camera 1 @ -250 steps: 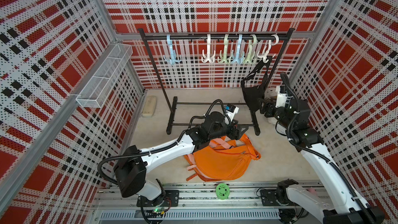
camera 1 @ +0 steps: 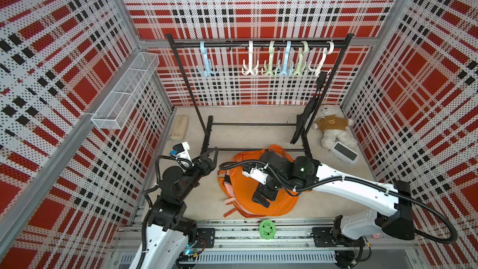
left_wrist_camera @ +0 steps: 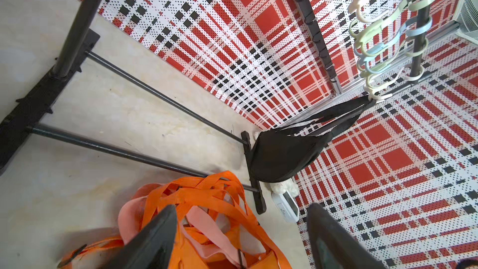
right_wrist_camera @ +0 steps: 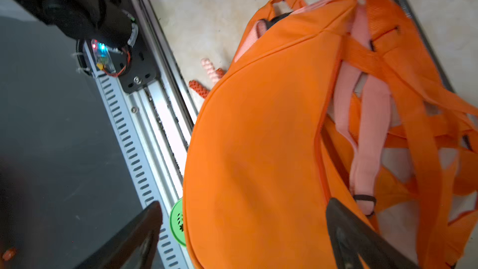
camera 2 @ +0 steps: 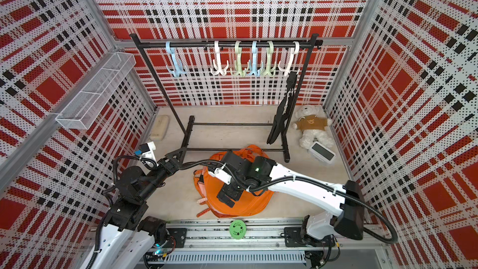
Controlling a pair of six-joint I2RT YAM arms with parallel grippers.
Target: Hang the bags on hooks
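Observation:
A black bag (camera 1: pixel 306 119) hangs by its straps from the white hook (camera 1: pixel 321 59) at the right end of the rack; its body shows wide in the left wrist view. An orange backpack (camera 2: pixel 256 201) with pink straps lies on the table, partly hidden under my right arm. My right gripper (camera 1: pixel 263 196) is open above the backpack, which shows between and beyond its fingers with no visible grip on it. My left gripper (camera 1: pixel 213 155) stands to the left of the backpack, its fingers (left_wrist_camera: pixel 159 239) apart and nothing held.
More hooks (camera 1: pixel 250 59) hang along the rack bar (camera 1: pixel 234 44). A white wire basket (camera 1: pixel 127 89) is on the left wall. A teddy bear (camera 1: pixel 331 124) and a white device (camera 1: pixel 344 152) sit at the right. The table's left front is clear.
My left arm has drawn back to the left. My right arm has swung left, from beside the black bag to over the backpack. The black bag has turned edge-on below its hook.

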